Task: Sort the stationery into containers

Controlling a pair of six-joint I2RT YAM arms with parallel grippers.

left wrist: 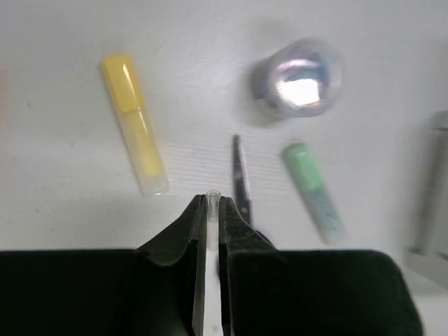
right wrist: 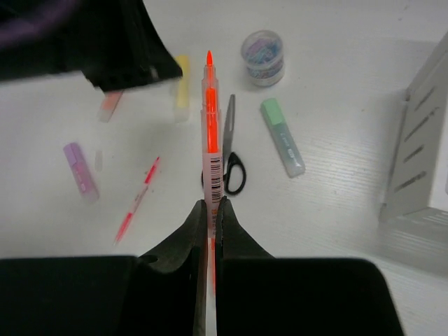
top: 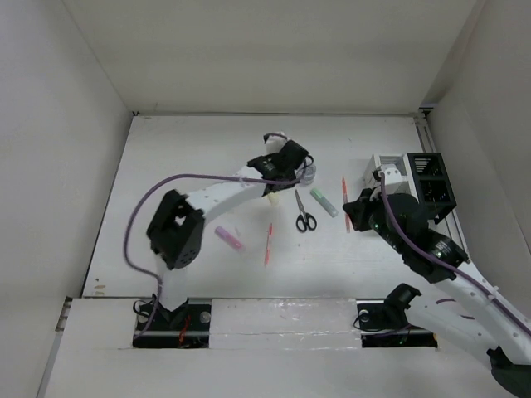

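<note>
My left gripper is shut on a small clear cap [left wrist: 213,199], which hangs above the table. In the left wrist view a yellow highlighter [left wrist: 133,122] lies to its left, a clip jar [left wrist: 299,78] at upper right, and a green highlighter [left wrist: 313,190] to the right. Scissors [right wrist: 229,150] lie between them, partly behind the gripper. My right gripper is shut on a red pen [right wrist: 211,140] held upright in its view. A purple highlighter [right wrist: 81,171], an orange one [right wrist: 110,105] and another red pen [right wrist: 137,200] rest on the table.
A white slotted organizer [right wrist: 416,150] stands at the right, with dark compartments [top: 431,182] in the top view. Another small clear piece [right wrist: 98,159] lies by the purple highlighter. The table's left side is bare.
</note>
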